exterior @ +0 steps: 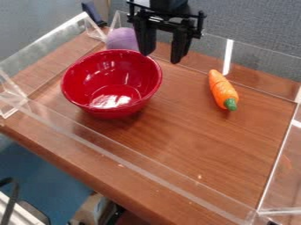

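My black gripper [161, 51] hangs at the top middle, its two fingers spread apart with nothing between them. Below it to the left a red bowl [112, 83] sits on the wooden table, empty. Behind the bowl a purple round object [121, 38] is partly hidden. An orange toy carrot [223, 88] with a green tip lies on the right.
Clear low walls [279, 167] surround the wooden table [177, 158]. The front and middle right of the tabletop are bare. A grey backdrop stands behind.
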